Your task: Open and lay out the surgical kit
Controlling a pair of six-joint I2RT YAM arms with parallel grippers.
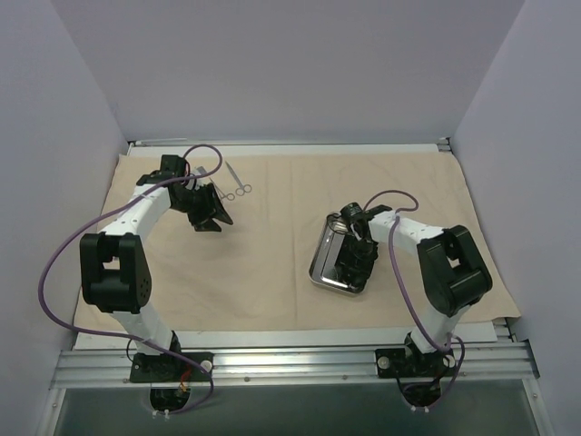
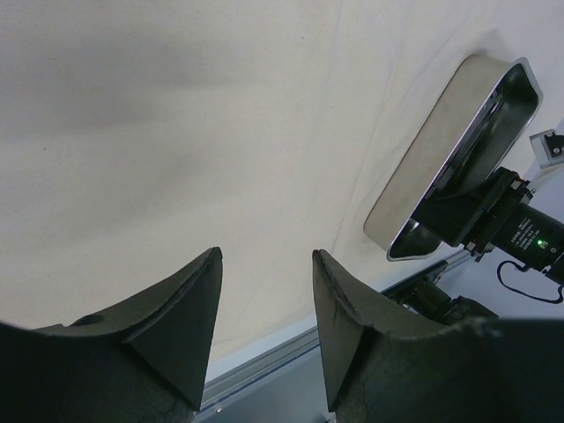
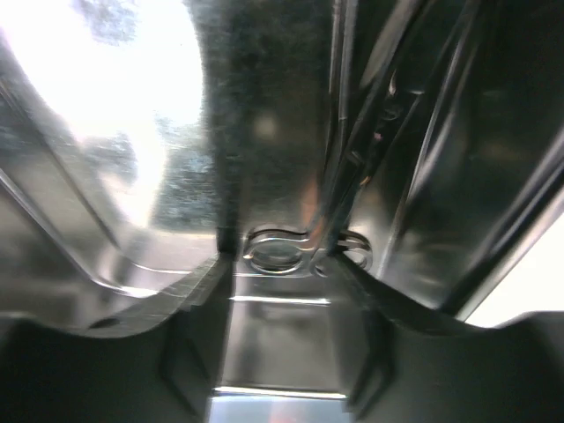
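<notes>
The metal tray (image 1: pixel 328 262) of the kit stands on the right half of the cloth, partly covered by my right gripper. That gripper is down inside the tray, its fingers apart. Between and just beyond the fingertips lie the ring handles (image 3: pixel 273 252) of a steel instrument, whose shanks run up the right wrist view; contact with the fingers cannot be made out. On the cloth at the back left lie two scissor-like instruments, one (image 1: pixel 238 178) beside another (image 1: pixel 222 193). My left gripper hangs above bare cloth, open and empty.
Other long metal instruments (image 3: pixel 441 115) lie in the tray, dark and blurred. The tray's side wall (image 2: pixel 432 159) shows in the left wrist view, with the right arm over it. Between the arms, the middle of the cloth (image 1: pixel 263 254) is free. Walls flank the table.
</notes>
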